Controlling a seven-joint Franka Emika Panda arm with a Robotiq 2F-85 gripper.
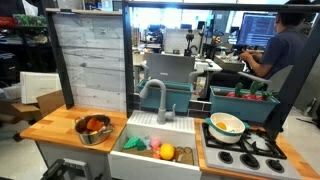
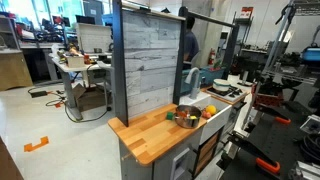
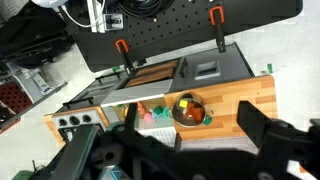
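Observation:
A metal pot [image 1: 94, 130] stands on the wooden counter [image 1: 60, 128] left of the sink, with something orange inside. From above, in the wrist view, the same pot [image 3: 187, 108] holds reddish and orange pieces. Several small toy items, among them a yellow one [image 1: 167, 152], lie in the white sink [image 1: 127, 165]. On the stove rests a white-green bowl [image 1: 227, 125] with a yellowish inside. High above the counter, my gripper is open, its dark fingers spread wide in the lower part of the wrist view, apart from the pot and holding nothing.
A grey faucet [image 1: 155, 92] rises behind the sink. Teal bins [image 1: 240, 107] with dark red and green items line the back ledge. A tall wooden panel [image 2: 152, 65] with dark posts borders the counter. Bare wood lies beside the pot.

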